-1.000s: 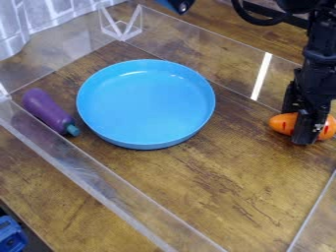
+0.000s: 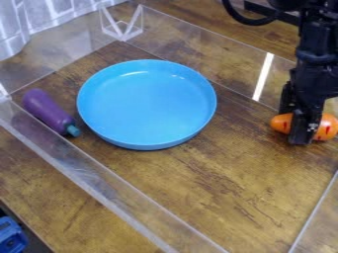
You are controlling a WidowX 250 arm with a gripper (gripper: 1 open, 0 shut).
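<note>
My black gripper (image 2: 302, 117) reaches down from the top right onto an orange object (image 2: 321, 127) at the right side of the wooden table, its fingers over and around the object; whether they are closed on it I cannot tell. A round blue plate (image 2: 145, 101) lies in the middle left. A purple eggplant with a green stem (image 2: 49, 111) lies further left.
Clear plastic walls border the table (image 2: 199, 198) at the left and back. A clear plastic bracket (image 2: 121, 27) stands at the back left. A blue object (image 2: 10, 237) shows at the bottom left corner. The front middle is bare.
The gripper and orange object have barely moved, with at most a slight shift. The plate and eggplant are unchanged.
</note>
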